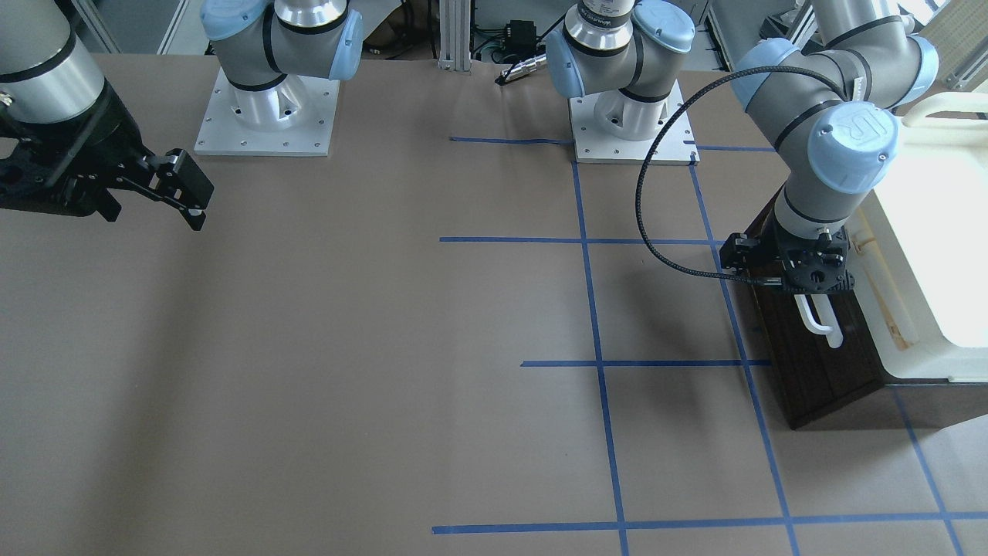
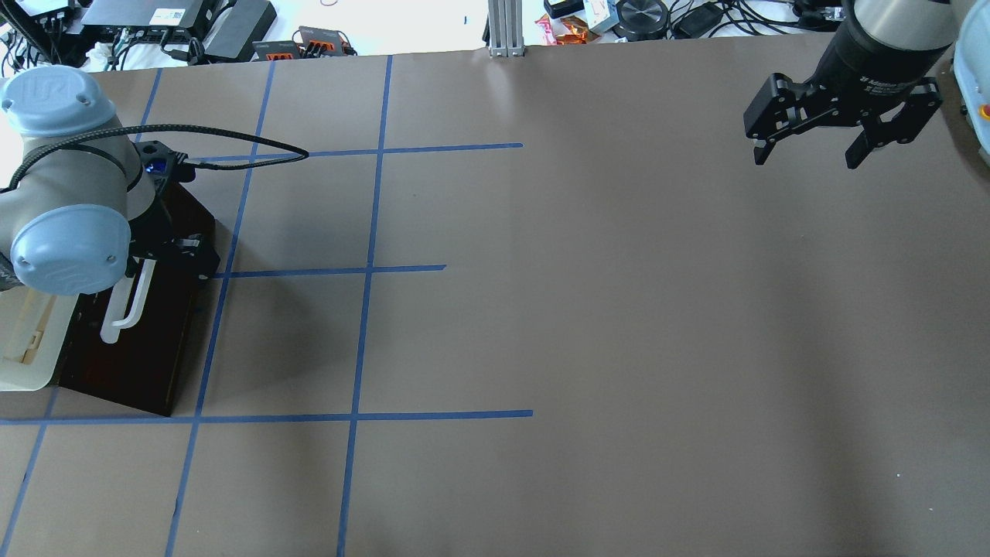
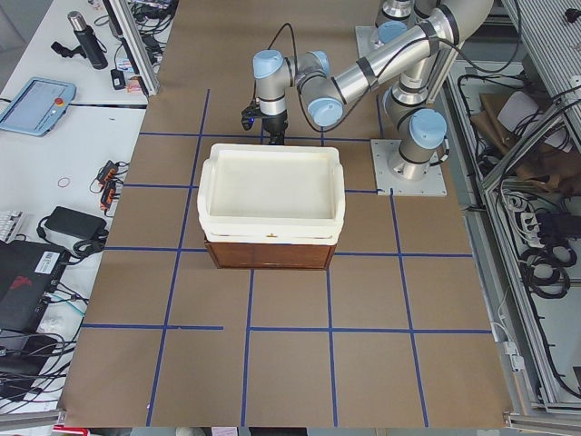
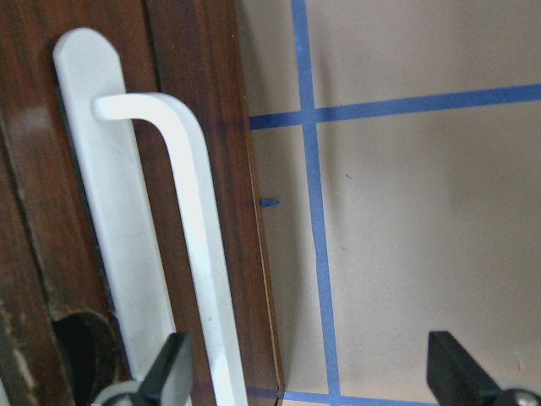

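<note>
A dark wooden box (image 1: pixel 815 366) topped with a white plastic tub (image 3: pixel 271 191) stands on the taped floor; a white U-shaped handle (image 4: pixel 203 245) is mounted on its side, also visible in the top view. My gripper hovers just over that side at the handle, its two black fingertips wide apart in the wrist view, open, one beside the handle and the other over bare floor. In the front view the gripper body hides the upper part of the handle.
A second arm's black gripper (image 2: pixel 840 121) stands apart across the floor. Other arm bases (image 1: pixel 264 130) sit at the back. The taped floor between is clear. A cable loops from my arm over the floor.
</note>
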